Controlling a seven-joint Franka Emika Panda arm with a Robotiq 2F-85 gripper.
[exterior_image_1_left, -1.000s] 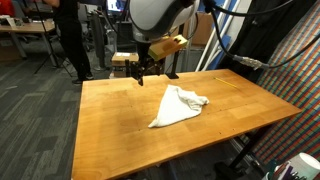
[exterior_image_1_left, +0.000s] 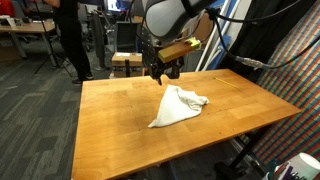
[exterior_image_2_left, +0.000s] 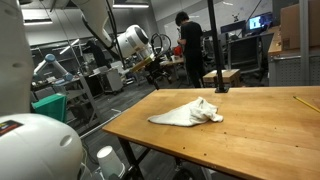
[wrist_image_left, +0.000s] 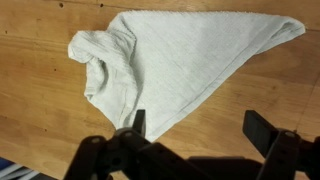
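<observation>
A white cloth (exterior_image_1_left: 180, 104) lies spread on the wooden table (exterior_image_1_left: 108, 120), one end bunched up in folds and the other drawn out to a flat point. From above, the cloth (wrist_image_left: 195, 52) fills the upper middle of the wrist view, its crumpled part on the left. My gripper is open, its two black fingers wide apart with nothing held between them. In the first exterior view the gripper (exterior_image_1_left: 166, 78) hangs above the table by the cloth's far side, clear of it. The second exterior view has the cloth (exterior_image_2_left: 188, 112) near the table's middle.
A thin yellow stick (exterior_image_1_left: 228, 83) rests toward the table's far right. Bare wood surrounds the cloth, with plenty of room on the left. A person (exterior_image_2_left: 188, 48) stands beyond the table. A dark cable (exterior_image_1_left: 258, 62) runs from the arm to the right.
My arm and gripper have moved rightward in the first exterior view, from left of the cloth to near its far end. The cloth has stayed where it was.
</observation>
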